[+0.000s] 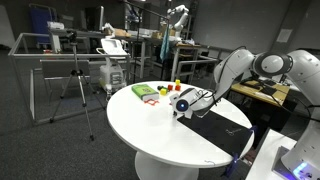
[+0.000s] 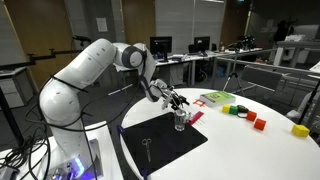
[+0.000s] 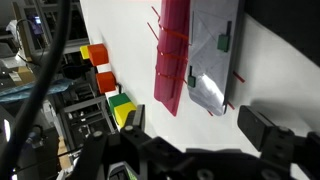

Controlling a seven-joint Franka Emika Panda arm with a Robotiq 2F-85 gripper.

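Note:
My gripper stands open low over the white table, with bare tabletop showing between its fingers. Just beyond the fingertips in the wrist view lies a flat silvery piece with small green parts on it. Alongside it runs a dark-red strip, and thin red sticks cross both. The red strip also shows beside the gripper in exterior view 2. In exterior view 1 the gripper is near the table's middle, and the small pieces there are hard to make out.
A black mat covers part of the white table beside the gripper. A green book sits farther back. Several coloured blocks stand apart, including a red one and a yellow one. The table's near side is largely clear.

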